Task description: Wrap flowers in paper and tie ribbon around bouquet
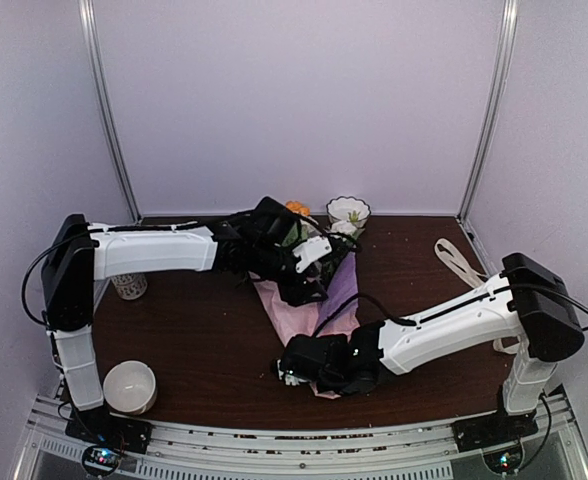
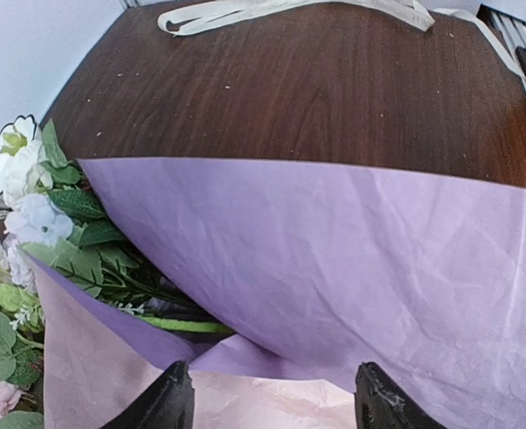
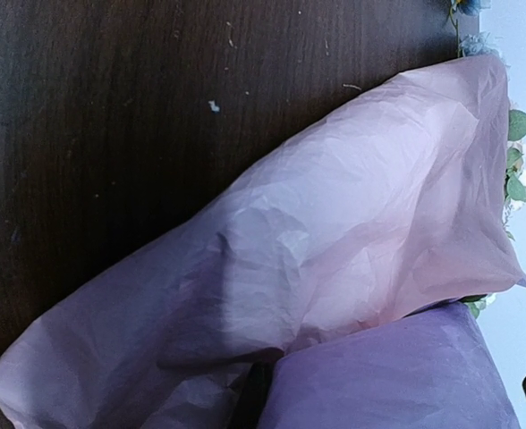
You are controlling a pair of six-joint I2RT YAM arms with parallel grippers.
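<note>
The bouquet's flowers (image 2: 36,214) and green leaves lie partly inside wrapping paper, with a purple sheet (image 2: 335,241) and a pink sheet (image 3: 335,241). In the top view the paper runs toward me from the flowers, partly hidden by both arms. My left gripper is over the paper's middle, its fingers apart and the paper's folded edge in view beyond them, nothing clearly gripped. At the near end of the paper, my right gripper is shut where folds gather around its dark fingertip. A white ribbon (image 1: 458,262) lies on the table's right side.
A white bowl (image 1: 130,387) sits at front left, and a patterned cup (image 1: 129,286) stands behind the left arm. Behind the flowers is a scalloped bowl (image 1: 348,210). Table on both sides of the paper is largely bare.
</note>
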